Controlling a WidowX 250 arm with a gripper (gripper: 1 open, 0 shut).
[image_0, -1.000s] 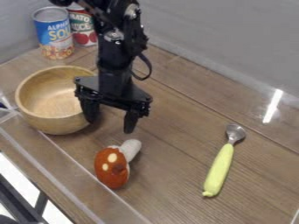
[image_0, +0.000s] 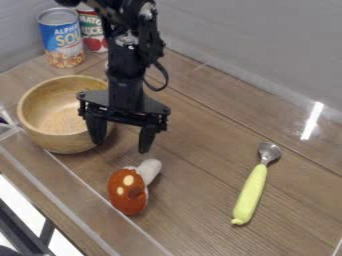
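My black gripper (image_0: 122, 131) hangs just right of and partly over a tan bowl (image_0: 43, 108), its two fingers apart and empty, pointing down. Below it lies a toy mushroom with a spotted red-orange cap (image_0: 128, 194) and a white stem. A utensil with a pale yellow-green handle (image_0: 250, 193) and a metal head lies to the right.
An Alpha soup can (image_0: 62, 38) and a red-labelled can (image_0: 92, 24) stand at the back left. A white wall bounds the back right. The wooden counter is clear between the gripper and the utensil, and its edge runs along the lower left.
My gripper has shifted very slightly to the left. The bowl, mushroom, utensil and cans have not moved.
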